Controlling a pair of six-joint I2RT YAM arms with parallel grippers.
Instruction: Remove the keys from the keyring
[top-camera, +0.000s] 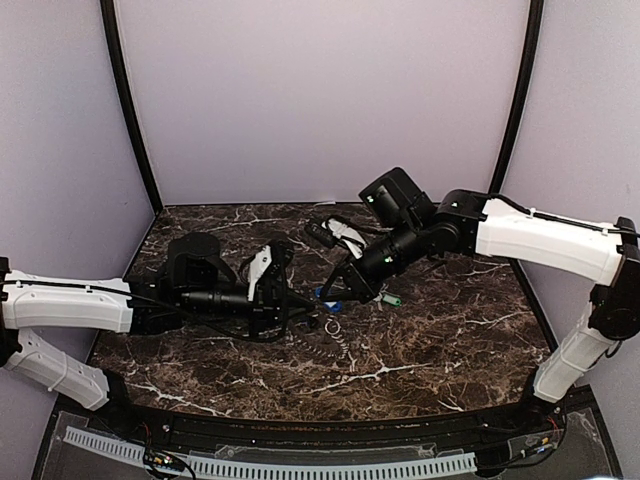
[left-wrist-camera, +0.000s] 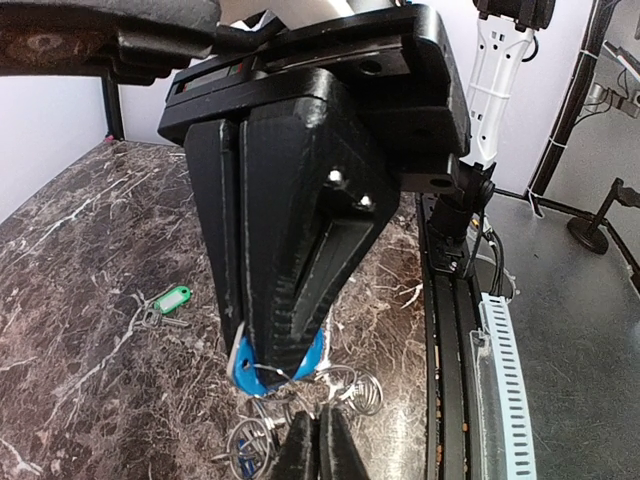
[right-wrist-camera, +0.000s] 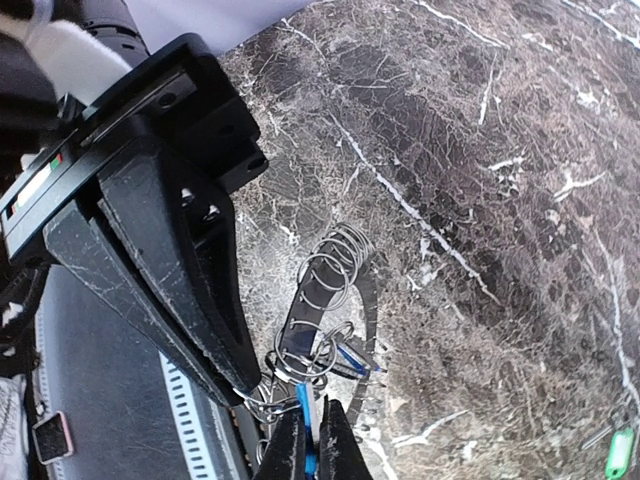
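Observation:
In the left wrist view, my right gripper is shut on a blue tag (left-wrist-camera: 244, 369), with a thin wire ring joined to it. The right wrist view also shows the blue tag (right-wrist-camera: 304, 400) between my right gripper's fingertips. My left gripper is shut among the silver wire rings (left-wrist-camera: 362, 393). Wire appears to run from its tips (right-wrist-camera: 238, 396) in the right wrist view, so it seems to pinch the keyring. Several linked rings (right-wrist-camera: 340, 262) hang in a spiral. Blurred blue-and-silver pieces (right-wrist-camera: 352, 358) hang beside them; whether these are keys is unclear.
A green tag (top-camera: 390, 299) with a small key lies on the marble table (top-camera: 430, 370) to the right of the gripper tips. The table's front half is clear, with a white slotted strip (top-camera: 330, 468) along its edge.

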